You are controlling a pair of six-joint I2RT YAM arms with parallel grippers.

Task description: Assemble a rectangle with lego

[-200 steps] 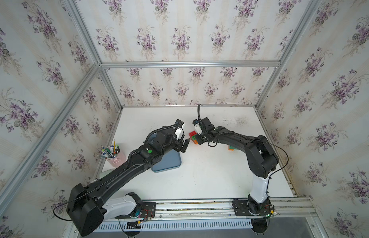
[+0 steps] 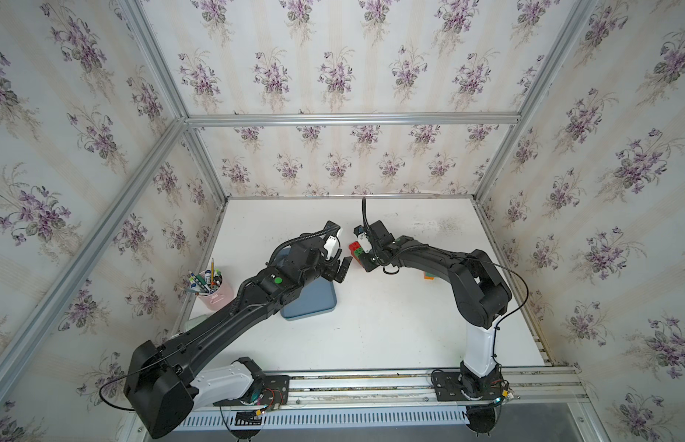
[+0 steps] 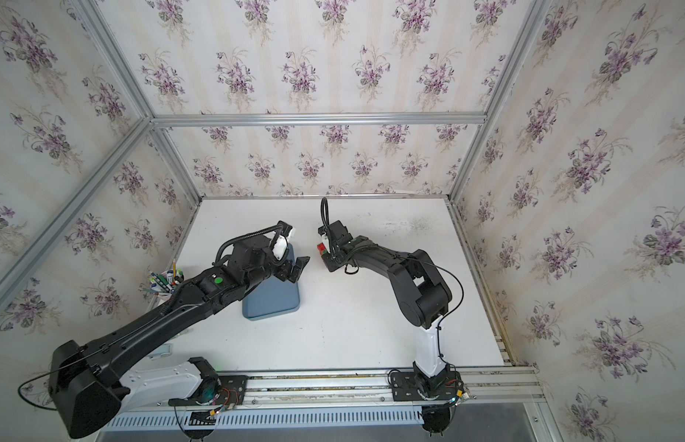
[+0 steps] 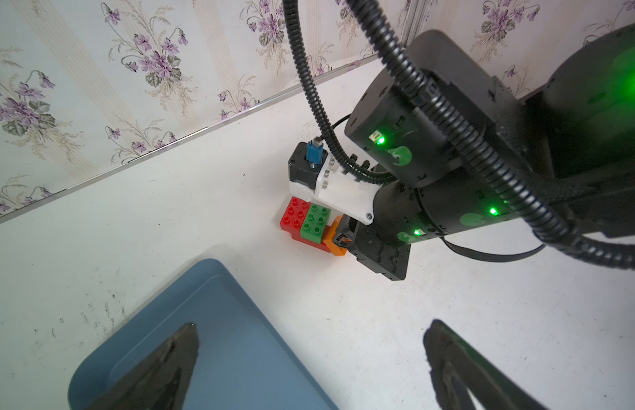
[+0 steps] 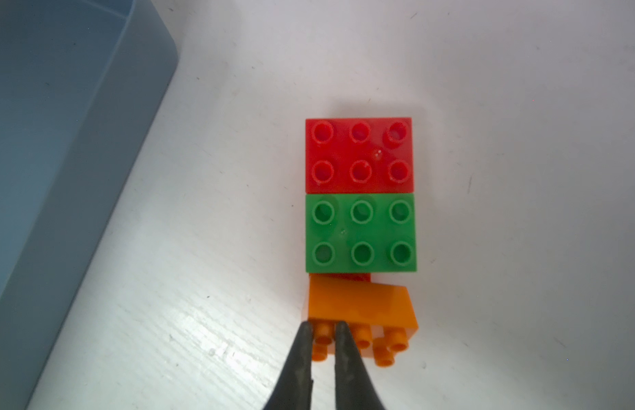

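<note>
In the right wrist view, a red brick (image 5: 359, 155) and a green brick (image 5: 360, 232) sit side by side, studs up. Against the green one an orange brick (image 5: 361, 301) is tilted, its studs facing away from the green brick. A strip of lower red brick (image 5: 355, 276) shows beneath. My right gripper has its fingertips close together at the orange brick's left stud; whether they pinch it is unclear. From the left wrist view, the lower red layer (image 4: 307, 239) runs under the stack. My left gripper stands open and empty, partly over the tray.
A blue tray (image 4: 245, 300) lies left of the bricks, under the left arm. Beneath the right arm, an orange piece (image 2: 428, 276) shows on the table. The pen cup (image 2: 218, 291) stands at the left edge. The front middle of the table is bare.
The orange brick has gone from flat beside the green one to tilted. The stack has slid slightly toward the left back, the right gripper shifting with it. The left arm stays put.
</note>
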